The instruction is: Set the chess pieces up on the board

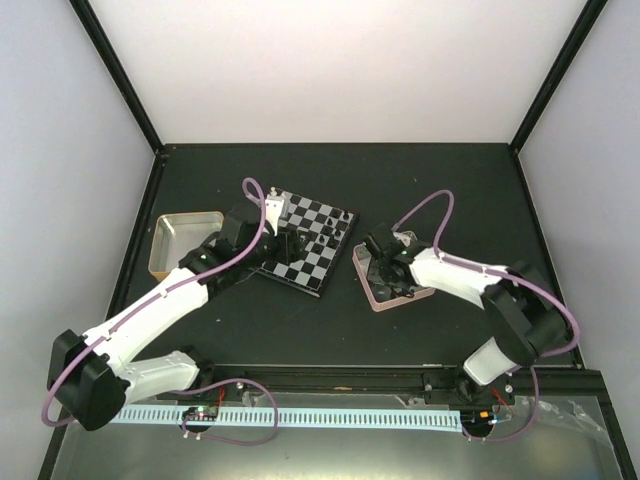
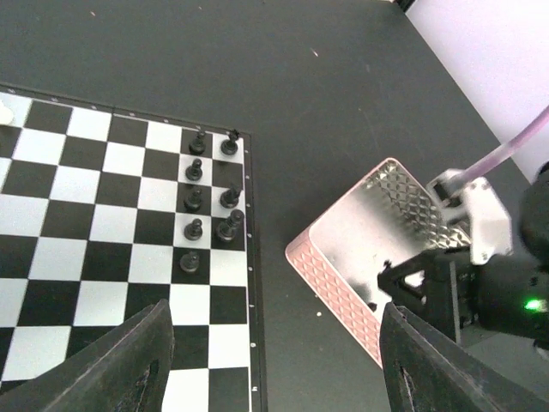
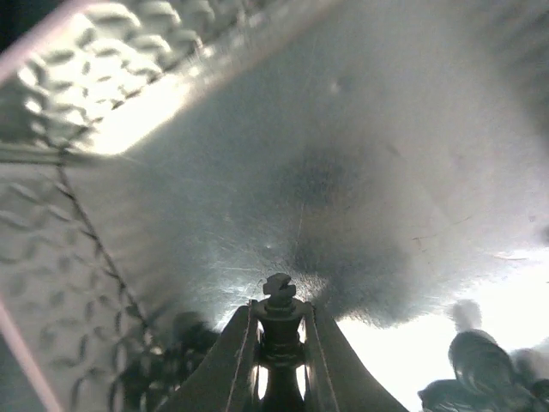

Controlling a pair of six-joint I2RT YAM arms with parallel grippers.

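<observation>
The chessboard [image 1: 310, 260] holds several black pieces along one edge. My left gripper hovers over the board, its fingers apart at the bottom of its wrist view. My right gripper is inside the pink-rimmed container [image 1: 400, 303], shut on a black chess piece [image 3: 280, 292] with a notched top. Other dark pieces [image 3: 480, 365] lie in that container beside it.
A second container [image 1: 180, 240] stands left of the board, partly behind the left arm. The dark table is clear in front of and behind the board.
</observation>
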